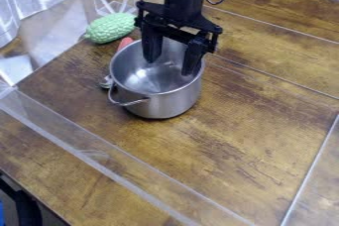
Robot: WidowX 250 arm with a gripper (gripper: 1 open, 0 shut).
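Observation:
My black gripper [171, 42] hangs from the top of the camera view over a steel pot [157, 95], its two fingers spread apart and reaching down to the pot's mouth. I see nothing held between the fingers. The pot stands upright on the wooden table, a loop handle at its lower left. The part of its interior behind the fingers is hidden.
A green bumpy corn-like object [109, 28] lies to the upper left, with a small pink item [125, 43] beside the pot. Clear plastic walls edge the left side. The table [252, 131] is clear to the right and in front.

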